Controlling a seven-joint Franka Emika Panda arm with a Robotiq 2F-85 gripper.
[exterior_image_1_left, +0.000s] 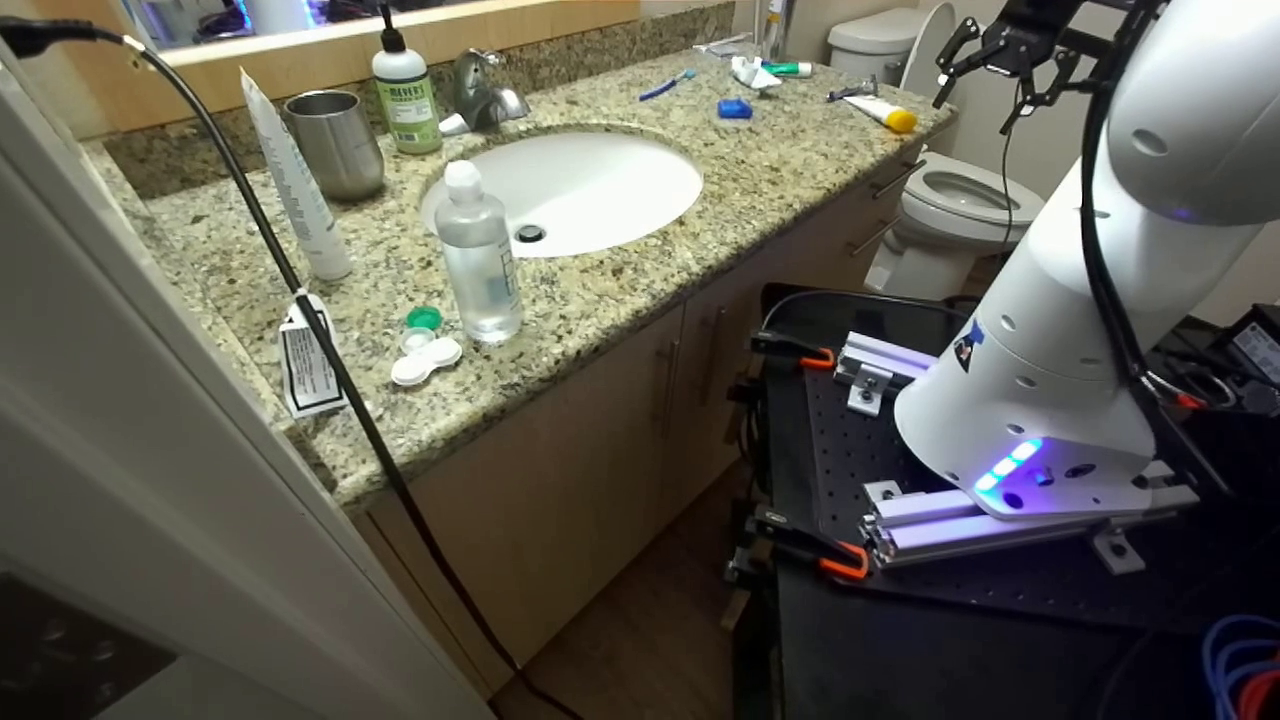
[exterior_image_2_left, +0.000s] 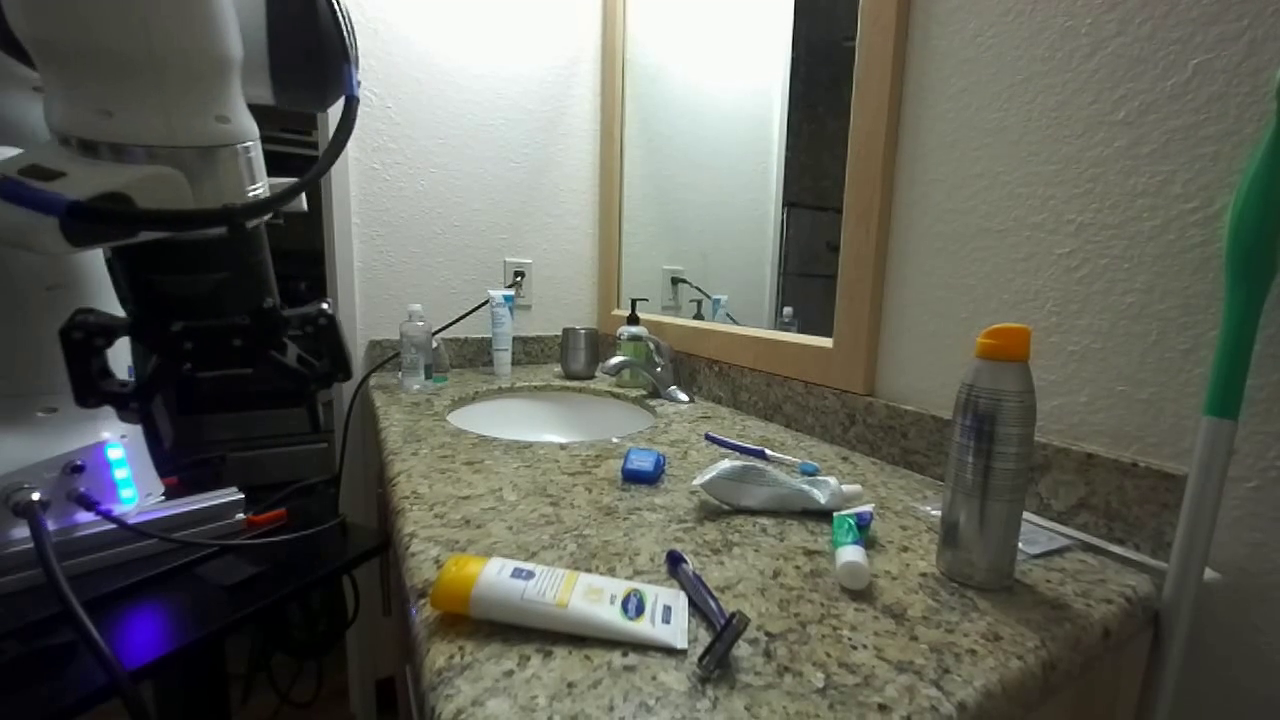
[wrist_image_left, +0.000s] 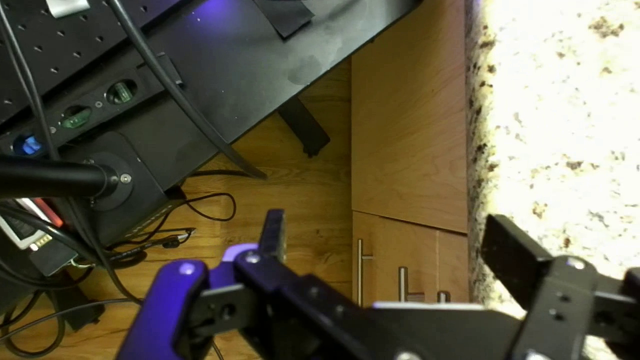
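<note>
In the wrist view my gripper has its two fingers set far apart, with only the floor and cabinet front seen between them. Its right finger (wrist_image_left: 517, 258) overlaps the counter's front edge in that view. From exterior view 1 the gripper (exterior_image_1_left: 1005, 108) appears high at the upper right, clear of the counter. Exterior view 2 shows the gripper (exterior_image_2_left: 206, 414) at the left, pointing down beside the counter, holding nothing.
The granite counter (exterior_image_2_left: 540, 516) bears a yellow-capped tube (exterior_image_2_left: 576, 604), razor (exterior_image_2_left: 708, 612), blue floss box (exterior_image_2_left: 643, 466), crumpled tube (exterior_image_2_left: 768, 486), toothbrush (exterior_image_2_left: 756, 450) and upright spray can (exterior_image_2_left: 987, 468). By the sink (exterior_image_1_left: 600, 180) stand a clear bottle (exterior_image_1_left: 477, 264) and metal cup (exterior_image_1_left: 338, 144).
</note>
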